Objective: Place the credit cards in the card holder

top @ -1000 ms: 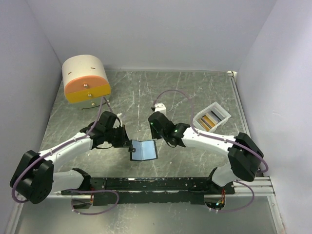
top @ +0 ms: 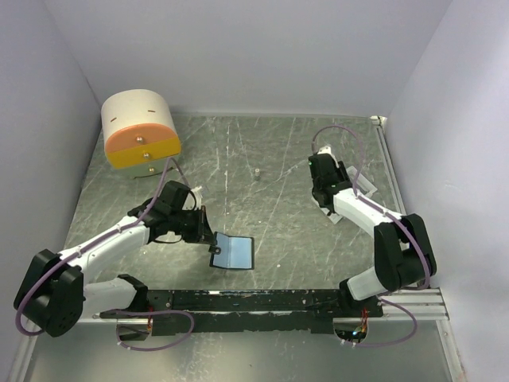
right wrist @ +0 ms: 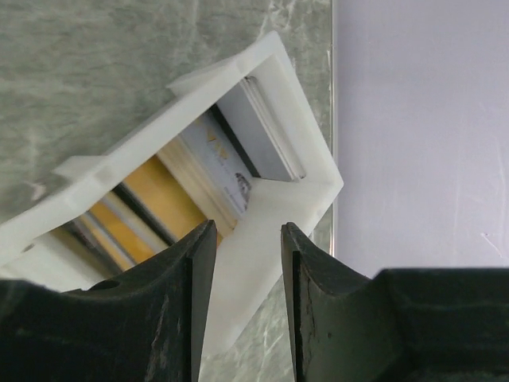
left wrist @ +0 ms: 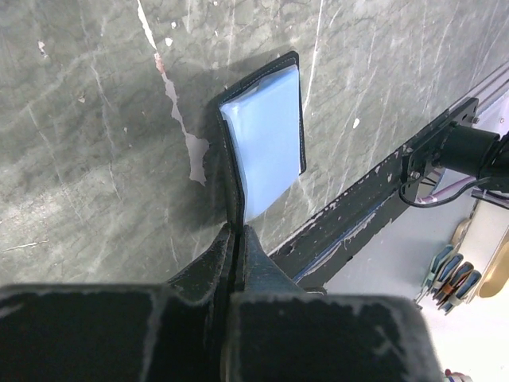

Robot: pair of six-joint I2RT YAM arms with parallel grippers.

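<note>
The black-and-light-blue card holder (left wrist: 266, 143) (top: 237, 253) stands partly open near the table's front, with my left gripper shut on its edge. My right gripper is open above a white tray (right wrist: 278, 205) at the right; nothing shows between its fingertips. The tray holds several cards, among them an orange one (right wrist: 165, 198) and a pale patterned one (right wrist: 215, 163), leaning side by side. In the top view the right arm largely hides the tray.
A small chest with coloured drawers (top: 139, 135) stands at the back left. The middle of the table (top: 270, 183) is mostly clear. Walls close in at both sides.
My right arm has swung from beside the card holder to the right, over the white tray, covering it in the top view. The left gripper has stayed nearly still.
</note>
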